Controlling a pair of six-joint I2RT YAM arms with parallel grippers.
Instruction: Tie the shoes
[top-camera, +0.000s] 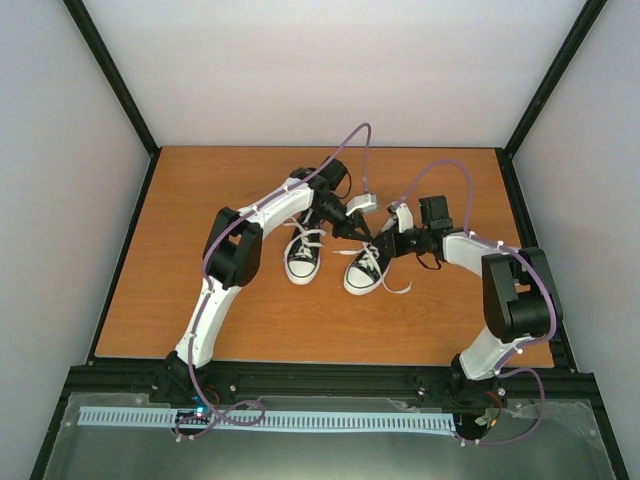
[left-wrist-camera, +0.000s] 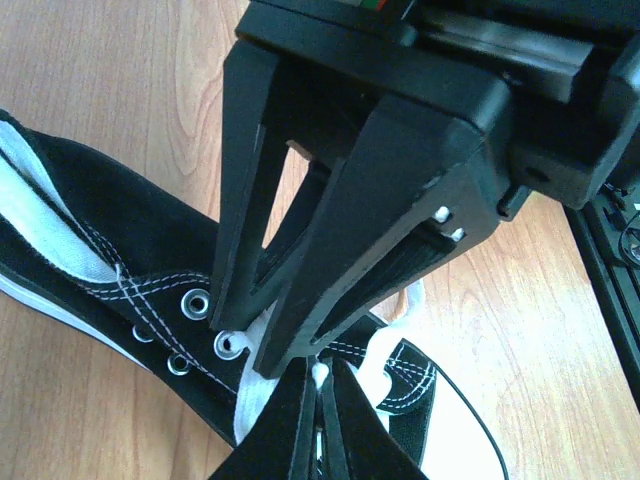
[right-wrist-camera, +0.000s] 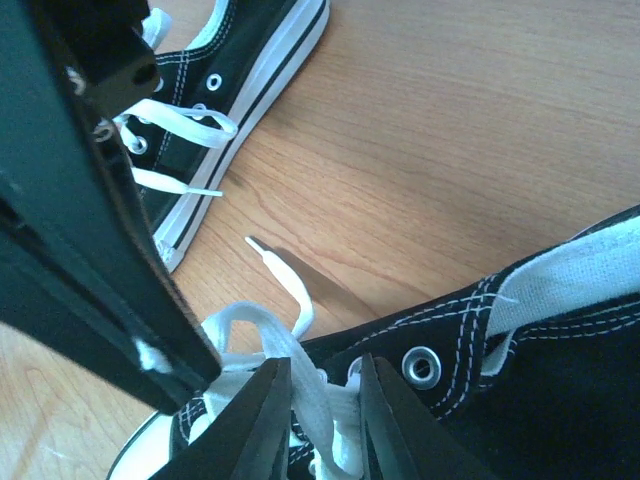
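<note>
Two black-and-white canvas shoes stand on the table, the left shoe (top-camera: 302, 255) and the right shoe (top-camera: 362, 273). Both grippers are over the right shoe's laces. My left gripper is shut on a bit of white lace, whose tip pokes out between its fingers. A white lace loop (right-wrist-camera: 285, 350) rises from the right shoe and passes between the parted fingers of my right gripper, which stands part open around it. Where the laces cross beneath the fingers is largely hidden.
Close against each other, the two grippers leave little room above the right shoe. One loose lace end (top-camera: 398, 290) lies on the table right of that shoe. Bare wood (top-camera: 290, 330) is free in front.
</note>
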